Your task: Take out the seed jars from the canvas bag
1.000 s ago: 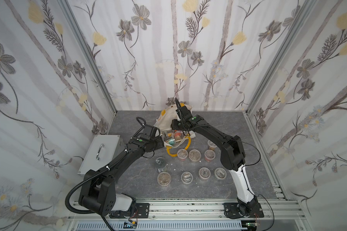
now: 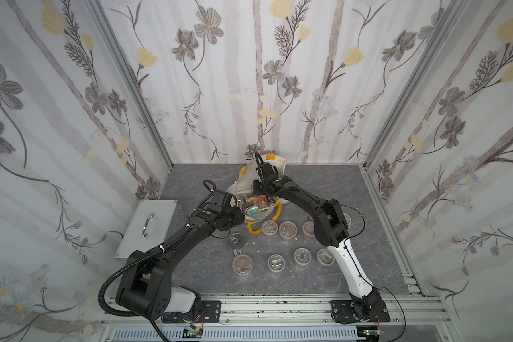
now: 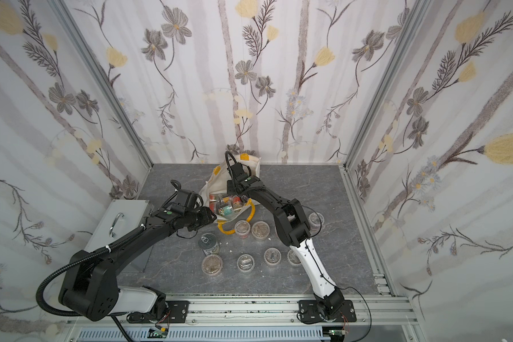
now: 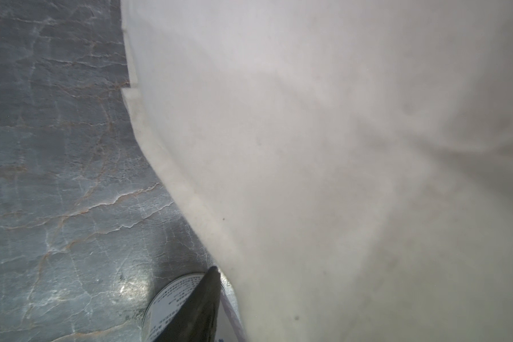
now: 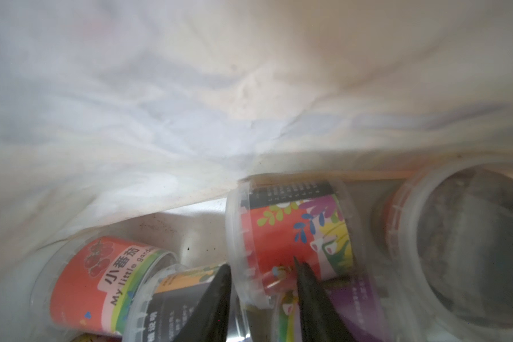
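Note:
The white canvas bag (image 2: 244, 181) with yellow handles lies at the back middle, holding several seed jars. My left gripper (image 2: 239, 216) is at its left front edge; in the left wrist view bag fabric fills most of the picture, and whether it is pinched is hidden. My right gripper (image 2: 258, 188) is inside the bag. In the right wrist view, its part-open fingers lie over a red-labelled jar (image 5: 285, 228), beside a red tomato jar (image 5: 85, 285), a dark-labelled jar (image 5: 171, 307), a purple jar (image 5: 347, 307) and a clear-lidded jar (image 5: 478, 239).
Several seed jars (image 2: 287, 229) stand in front of the bag. A metal can (image 2: 238, 244) sits at left front, and a white box (image 2: 136, 228) is at far left. Back corners of the counter are clear.
Over the last second my right arm has shifted left and deeper into the bag. The left gripper has moved slightly lower.

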